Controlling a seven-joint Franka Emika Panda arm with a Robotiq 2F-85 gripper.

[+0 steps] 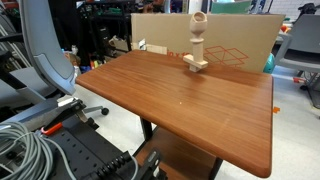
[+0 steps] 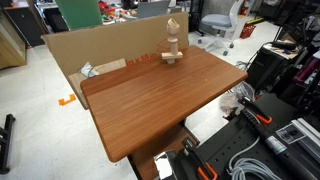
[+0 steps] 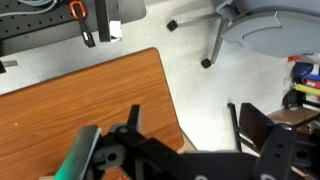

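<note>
A light wooden stack [image 1: 197, 46] stands upright near the far edge of the brown table [image 1: 180, 100]. A flat block forms its base, a slim post rises from it, and a rounded piece sits on top. The same stack [image 2: 172, 42] appears toward the back right of the table in exterior view 2. My gripper is open in the wrist view, its dark fingers wide apart with nothing between them. Below it show a table corner and the floor; the stack is out of that view.
A cardboard panel [image 2: 115, 45] runs along the table's far edge. The tabletop around the stack is clear. An office chair [image 3: 280, 30] stands on the floor beyond the table. Coiled cable [image 1: 25, 150] lies on the dark robot base at the near left.
</note>
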